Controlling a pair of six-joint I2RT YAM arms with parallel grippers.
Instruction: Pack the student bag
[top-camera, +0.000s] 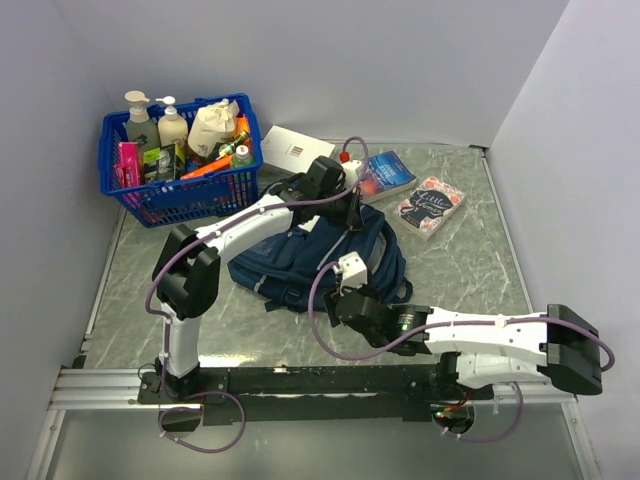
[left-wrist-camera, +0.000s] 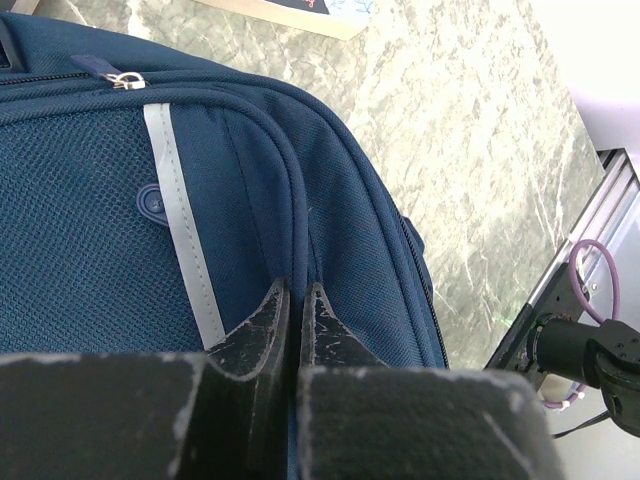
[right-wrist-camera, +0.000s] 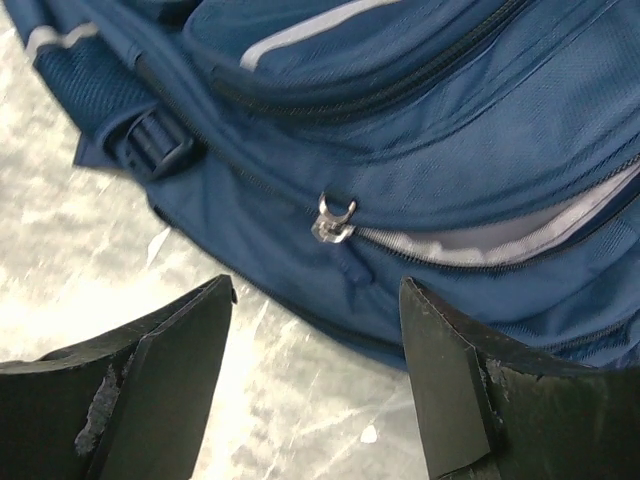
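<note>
The navy backpack (top-camera: 295, 260) lies on the marble table. My left gripper is shut on the fabric edge of the bag's upper flap, near a reflective strip and a zip pull. My right gripper stands open at the bag's lower side, above the table, facing a zip slider (right-wrist-camera: 332, 226) with a partly open zip showing pale lining. A plastic buckle (right-wrist-camera: 160, 140) lies to its left.
A blue basket (top-camera: 180, 200) full of bottles and packets is at the back left. A white box (top-camera: 295, 147) and two books, one blue (top-camera: 390, 170), one pale (top-camera: 430, 208), lie behind and right of the bag. The right of the table is otherwise clear.
</note>
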